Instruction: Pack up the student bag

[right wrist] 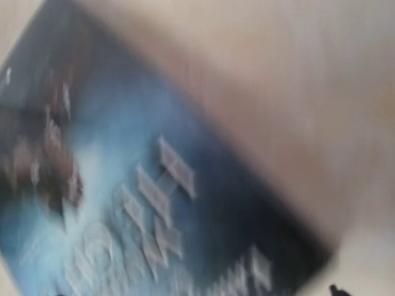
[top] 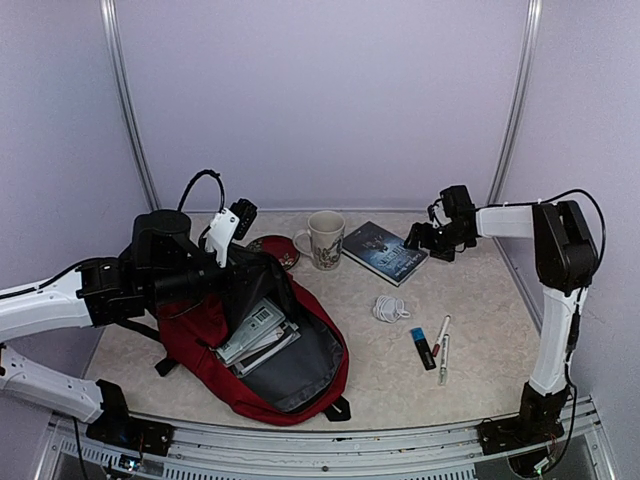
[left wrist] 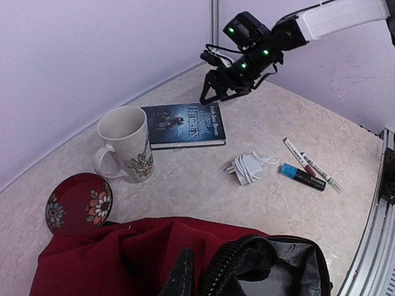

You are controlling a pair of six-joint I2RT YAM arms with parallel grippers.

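A red backpack [top: 240,380] lies open with books [top: 255,335] inside; my left gripper [top: 225,265] is over it, shut at the top of the raised zipped flap [left wrist: 234,265]. Whether fabric is between its fingers is unclear. My right gripper [top: 428,240] hovers at the right end of a blue book [top: 378,250], which fills much of the blurred right wrist view; whether the gripper is open or shut is unclear. A white charger with cable [top: 390,310], a highlighter [top: 423,349] and two markers [left wrist: 299,155] lie on the right of the table.
A patterned mug [top: 325,240] stands left of the blue book, with a red floral plate [left wrist: 79,203] left of it at the back. The table's front right is mostly clear.
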